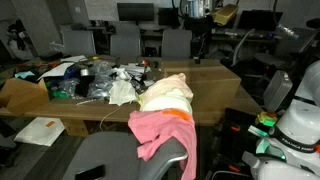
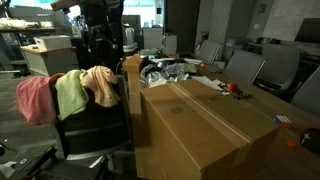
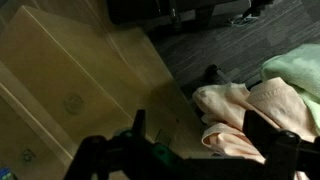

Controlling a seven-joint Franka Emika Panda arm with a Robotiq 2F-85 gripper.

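Three cloths lie in a row: a pink towel (image 1: pixel 160 128), a pale green towel (image 2: pixel 70 94) and a peach towel (image 2: pixel 101 84) nearest the cardboard box. In the wrist view, the peach towel (image 3: pixel 240 105) spreads at lower right, partly hidden by a finger, with the green towel (image 3: pixel 297 68) beyond it. My gripper is open, its black fingers wide apart and nothing visible between them. It hangs above the box side of the cloths, apart from them in the second exterior view.
A large cardboard box (image 2: pixel 205 115) stands beside the cloths. A grey chair (image 1: pixel 115 155) is at the front. Behind, a table carries plastic bags (image 1: pixel 95 88) and a white cloth (image 1: pixel 122 92). Dark floor (image 3: pixel 235 50) shows between box and towels.
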